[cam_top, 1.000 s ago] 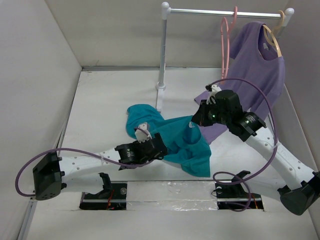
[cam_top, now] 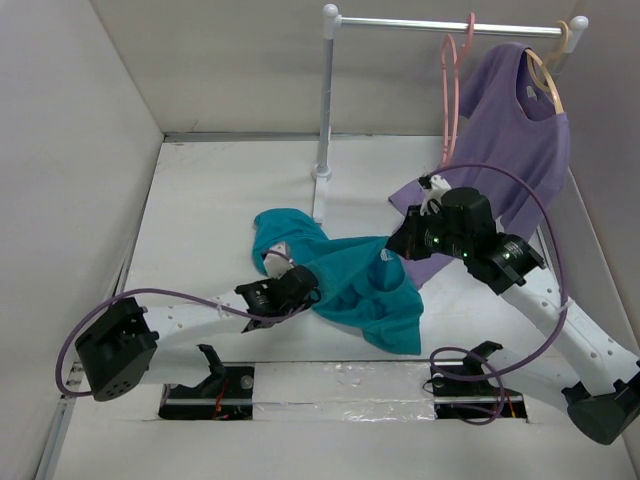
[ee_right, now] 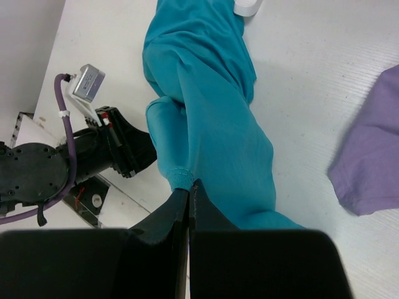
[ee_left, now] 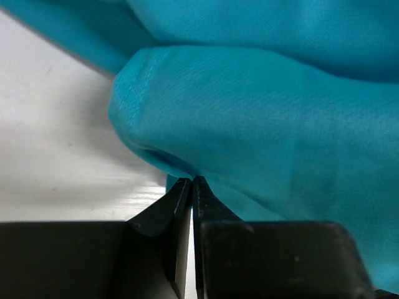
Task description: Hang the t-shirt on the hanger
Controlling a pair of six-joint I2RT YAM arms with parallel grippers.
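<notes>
A teal T-shirt [cam_top: 370, 300] lies crumpled on the white table. My left gripper is shut at the shirt's near folded edge, pinching a bit of teal cloth at its tips. My right gripper is raised at the shirt's right part, shut on a gathered edge of the teal cloth [ee_right: 218, 162]. Pink hangers [cam_top: 450, 90] hang on the rack rail [cam_top: 400, 22], above and behind the right arm.
A purple T-shirt [cam_top: 510, 150] hangs on a wooden hanger [cam_top: 548, 85] at the right, with purple cloth [ee_right: 368, 143] resting on the table beside the teal one. The rack's post [cam_top: 325, 120] stands behind the shirt. The table's left part is clear.
The left arm has shifted slightly leftward over the shirt. The right arm has moved a little toward the right and down in the top view; the shirt is almost unchanged.
</notes>
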